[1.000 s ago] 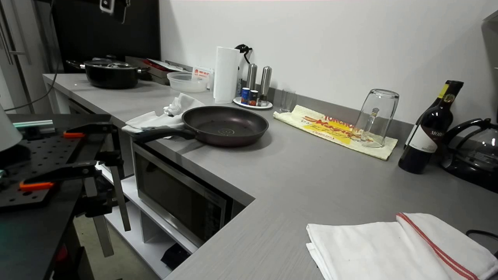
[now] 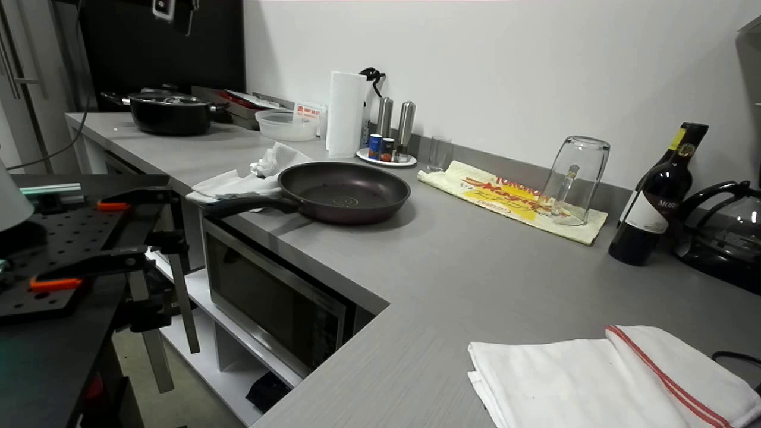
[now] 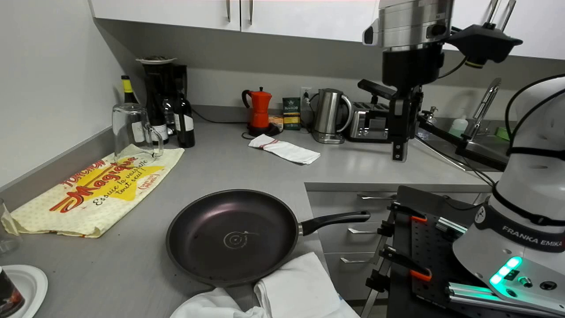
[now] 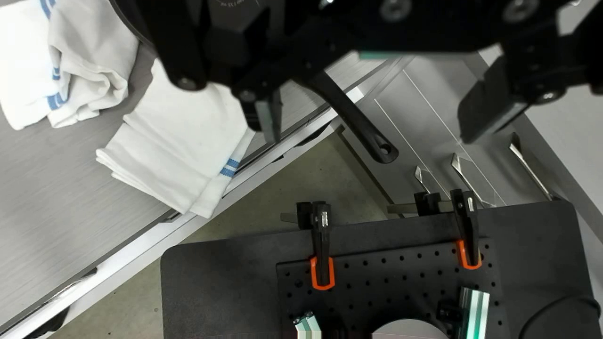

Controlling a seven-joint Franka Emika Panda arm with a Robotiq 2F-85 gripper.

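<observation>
My gripper is open in the wrist view, its two dark fingers (image 4: 268, 118) wide apart with nothing held. Far below the gap, the black handle of the frying pan shows. In exterior view 2 the gripper (image 3: 400, 151) hangs fingers down, well above counter height and to the right of the pan. The dark frying pan (image 3: 233, 238) rests flat on the grey counter, its handle (image 3: 336, 220) reaching out past the edge. White cloths (image 3: 299, 286) lie beside it; in the wrist view they have blue stripes. Only a small part of the arm shows in exterior view 1.
An upside-down glass mug (image 2: 576, 178) stands on a yellow cloth (image 2: 492, 191) by the wall, near a wine bottle (image 2: 653, 203). A white towel (image 2: 563, 378) lies on the near counter. Clamps (image 4: 322, 248) grip the edge of the robot's table, their bars hanging down. The counter's inner corner is clear.
</observation>
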